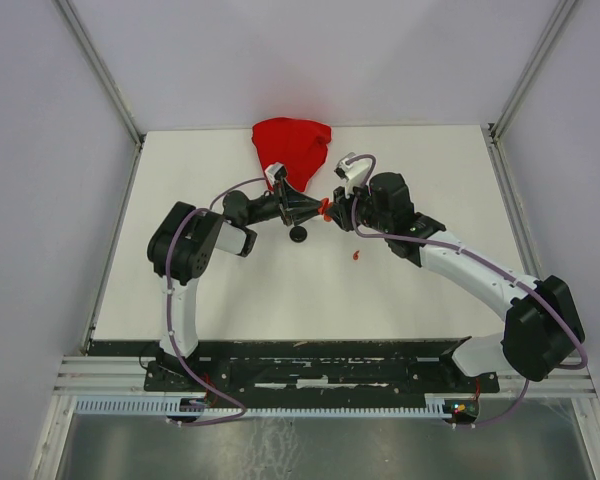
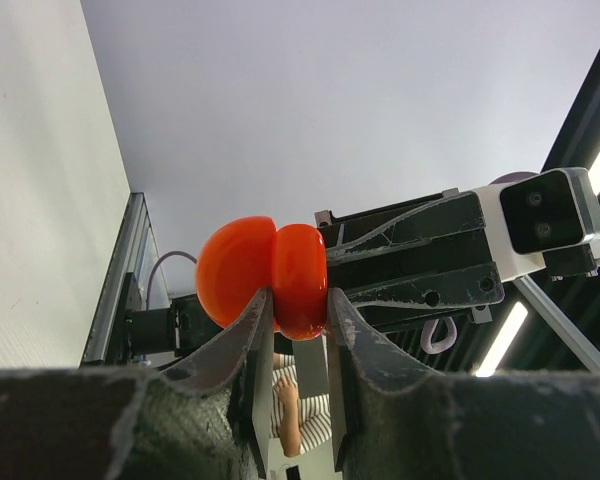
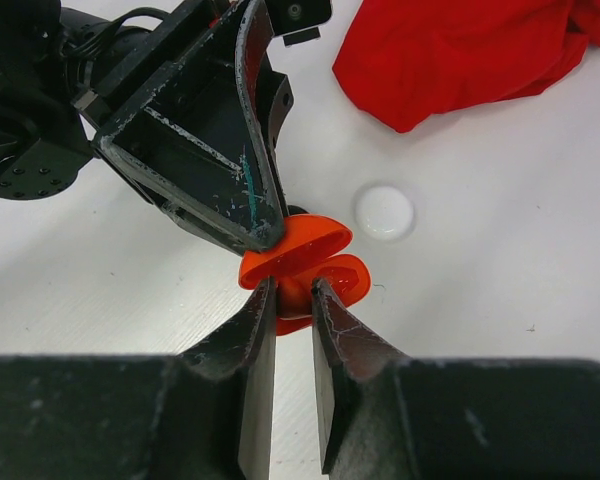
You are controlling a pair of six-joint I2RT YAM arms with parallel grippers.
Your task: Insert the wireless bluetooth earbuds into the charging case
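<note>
At the table's centre my left gripper (image 1: 315,210) and right gripper (image 1: 337,211) meet at an open red charging case. In the left wrist view my left gripper is shut on the case (image 2: 237,260). In the right wrist view my right gripper is shut on a red piece inside the lower half of the case (image 3: 343,279), under the raised lid (image 3: 300,240); whether that piece is an earbud, I cannot tell. A small red object, probably an earbud (image 1: 356,255), lies on the table below the right gripper.
A red cloth (image 1: 290,150) lies at the back middle of the white table (image 1: 190,160). A small black round object (image 1: 298,234) sits just below the left gripper. The front middle of the table is clear.
</note>
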